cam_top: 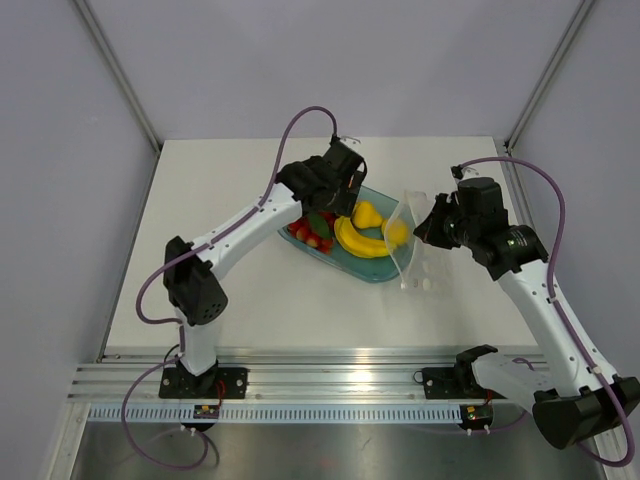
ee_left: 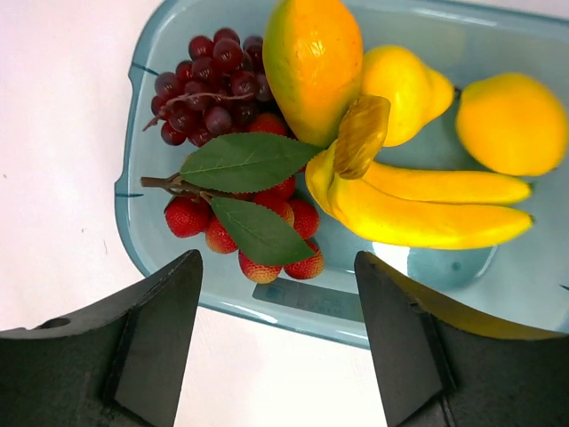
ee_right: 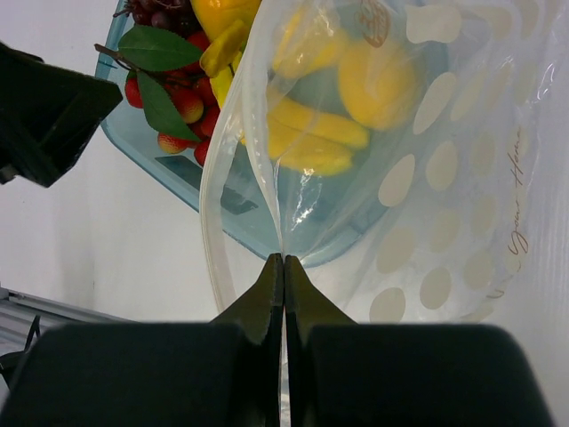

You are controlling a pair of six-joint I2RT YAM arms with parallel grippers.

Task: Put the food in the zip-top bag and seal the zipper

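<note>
In the left wrist view my left gripper stands open above the front of a blue tray (ee_left: 130,200). Nothing is between its fingers. Under it lie red lychees (ee_left: 260,269) with green leaves (ee_left: 249,163); dark grapes (ee_left: 213,89), a mango (ee_left: 313,62), bananas (ee_left: 427,213), a yellow pear (ee_left: 400,93) and a round yellow fruit (ee_left: 514,124) share the tray. The clear dotted zip bag (ee_right: 442,165) hangs upright over the tray's right side, its mouth parted. My right gripper is shut on the bag's edge.
White table (cam_top: 190,300) lies bare to the left of the tray and in front of it. The left arm's dark gripper body (ee_right: 53,111) reaches into the right wrist view, beside the bag's mouth.
</note>
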